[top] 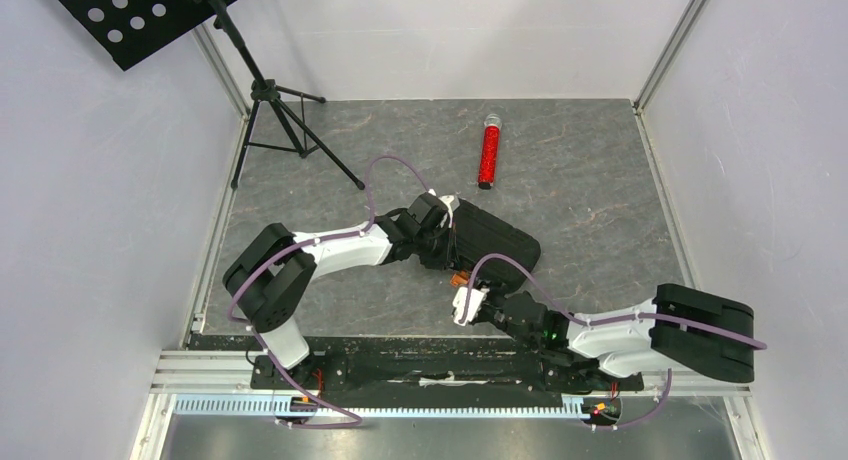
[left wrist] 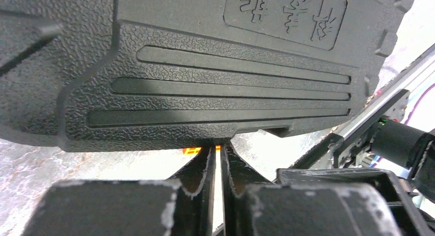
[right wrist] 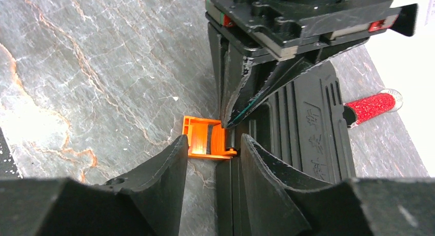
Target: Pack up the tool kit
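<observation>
The black tool case [top: 495, 235] lies closed-looking on the grey floor, with an orange latch [right wrist: 197, 136] sticking out from its front edge. My left gripper is at that edge beside the latch, its fingers close together; whether they grip anything is hidden under the case's rim. My right gripper faces the latch from the front, its fingers apart with the orange latch seen beyond and between them; contact with it cannot be told.
A red cylinder [top: 489, 155] lies behind the case. A black stand [top: 290, 120] stands at the back left. Bare floor [top: 610, 210] is clear on the right.
</observation>
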